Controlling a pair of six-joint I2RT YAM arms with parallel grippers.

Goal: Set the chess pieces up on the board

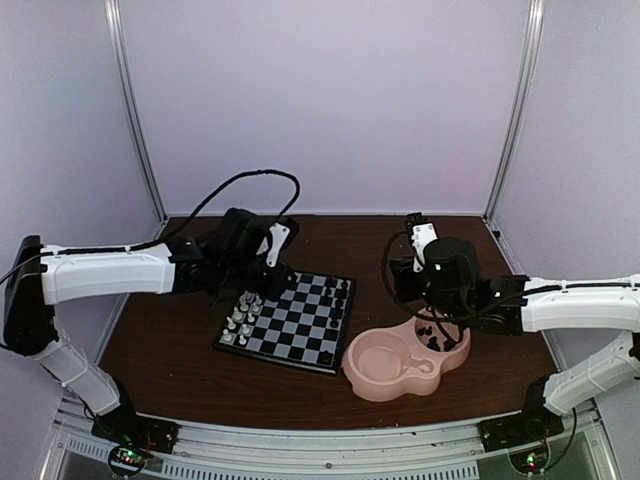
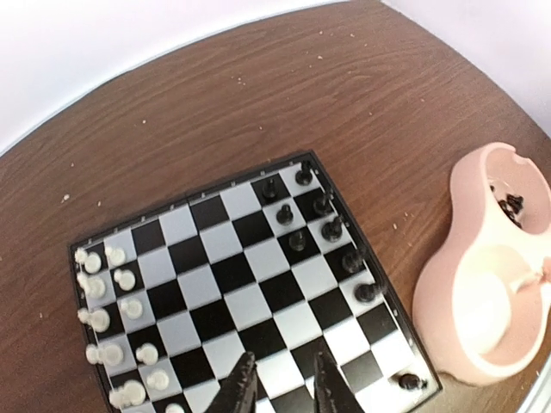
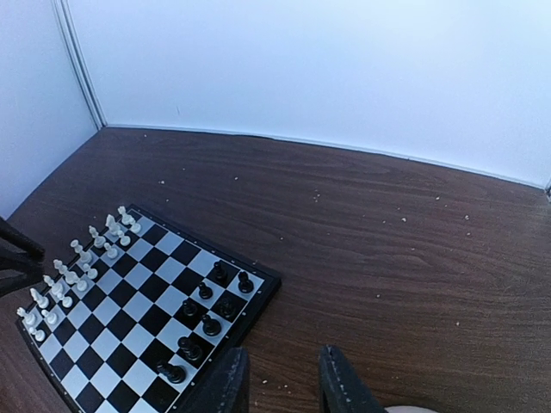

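The chessboard [image 1: 300, 318] lies flat on the table. White pieces [image 2: 110, 354] stand in two rows along its left side. Opposite them, black pieces [image 2: 333, 229] fill part of the right side; one black piece [image 2: 411, 381] stands alone in the near right corner. More black pieces [image 1: 433, 343] lie in the rear compartment of the pink tray [image 1: 405, 385]. Above the board's left part, my left gripper is open with an empty gap. My right gripper, also open and empty, is up near the tray's rear side.
Right of the board, the pink tray sits close to its edge; its round front compartment [image 1: 382, 362] looks empty. Bare brown table [image 3: 370, 232] stretches behind the board and to the right. Pale walls [image 1: 320, 110] enclose the back and sides.
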